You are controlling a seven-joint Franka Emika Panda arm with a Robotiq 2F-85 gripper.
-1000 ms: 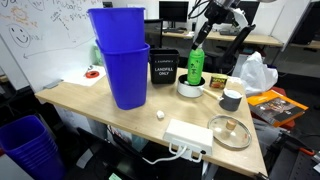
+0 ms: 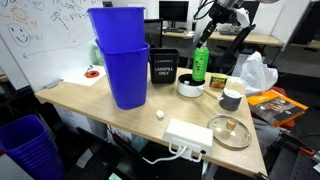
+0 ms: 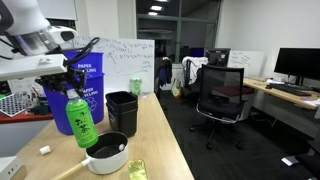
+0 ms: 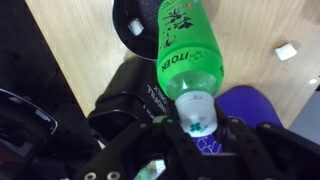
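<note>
A green bottle with a white cap hangs roughly upright from my gripper, which is shut on its top end. In the wrist view the bottle points away from me, its white cap close to the dark fingers. The second exterior view has the bottle in the air beside a white pot with a dark inside and a light handle. Inside the pot lies a small white piece.
Blue recycling bins and a black landfill bin stand left of the pot. A grey mug, a glass pot lid and a white power box occupy the nearer table. The table's left part is mostly clear.
In exterior view 1 the bottle has shifted slightly right and up, still in my gripper. Since about a second ago it has barely moved. The objects on the table look unmoved.
</note>
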